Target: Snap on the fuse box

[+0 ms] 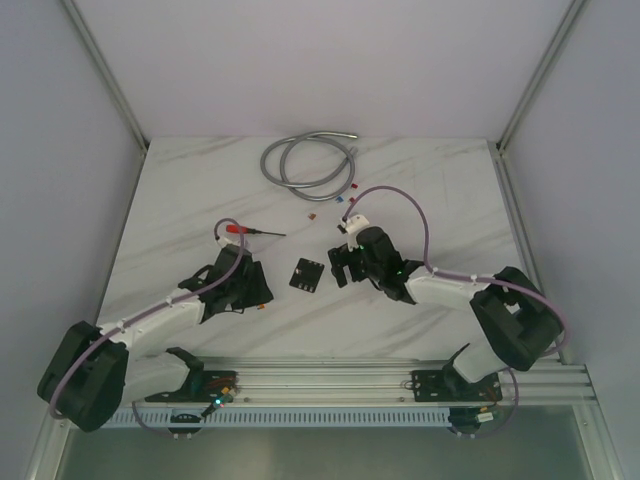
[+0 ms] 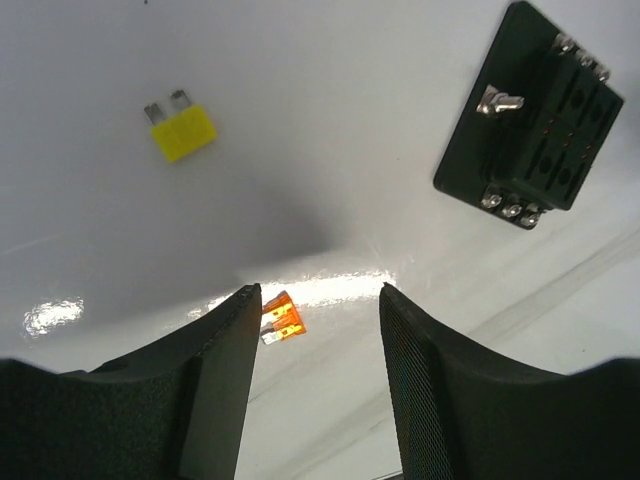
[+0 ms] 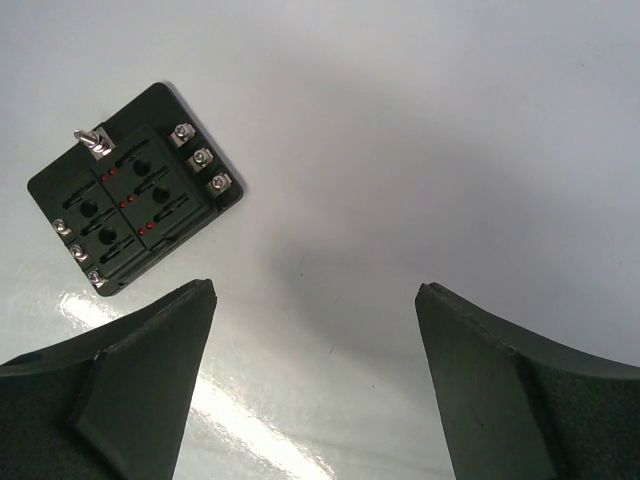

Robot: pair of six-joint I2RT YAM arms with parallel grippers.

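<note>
The black fuse box (image 1: 307, 275) lies on the white tabletop between the grippers; the left wrist view shows it at upper right (image 2: 530, 115), the right wrist view at upper left (image 3: 135, 190). My left gripper is open just above an orange fuse (image 2: 282, 319), with a yellow fuse (image 2: 183, 133) farther off. My right gripper stands open over bare table, right of the fuse box, with nothing between its fingers.
A red-handled screwdriver (image 1: 238, 229) lies behind the left gripper. A coiled grey hose (image 1: 309, 183) and small coloured pieces (image 1: 354, 185) are at the back. The table's right part is clear.
</note>
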